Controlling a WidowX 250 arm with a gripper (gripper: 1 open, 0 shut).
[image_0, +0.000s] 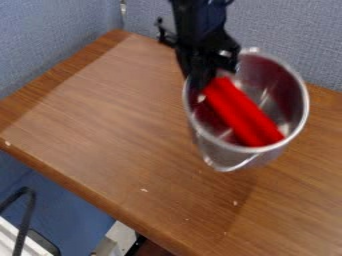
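A metal pot with a thin wire handle hangs tilted below the black gripper at the upper right. A long red cylinder lies inside it. The gripper is at the pot's upper left rim; its fingertips are blurred, and what lies between them cannot be made out.
The wooden table is bare across the left and front. Grey padded walls stand behind it. A white object with a black cable is at the lower left corner, off the table.
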